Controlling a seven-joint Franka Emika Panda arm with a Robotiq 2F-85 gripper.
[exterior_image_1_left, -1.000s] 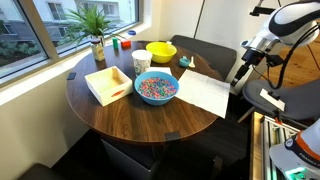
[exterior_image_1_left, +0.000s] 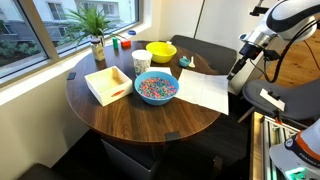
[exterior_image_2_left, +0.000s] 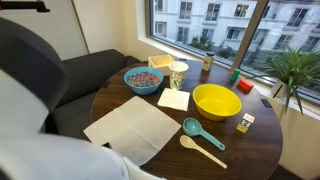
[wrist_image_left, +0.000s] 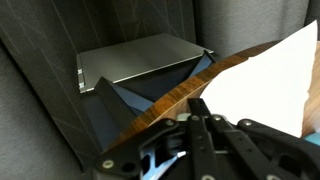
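A white sheet (exterior_image_1_left: 205, 92), paper or cloth, lies flat at the table's right side in exterior view 1. Wrist view shows the same sheet (wrist_image_left: 262, 88) reaching towards the fingertips. My gripper is shut near the sheet's edge, with nothing clearly visible between its fingers. From exterior view 1, the gripper (exterior_image_1_left: 232, 74) appears small and dark beside the sheet's outer corner; whether it touches the sheet is unclear.
A blue bowl of colourful pieces (exterior_image_1_left: 157, 87), a patterned cup (exterior_image_1_left: 142, 62), a wooden box (exterior_image_1_left: 108, 84) and a yellow bowl (exterior_image_1_left: 161, 50) share the round table. A teal scoop (exterior_image_2_left: 200, 131) and wooden spoon (exterior_image_2_left: 202, 150) lie beyond the sheet. The table's front is clear.
The sheet has shifted slightly; the other tabletop objects look unmoved.
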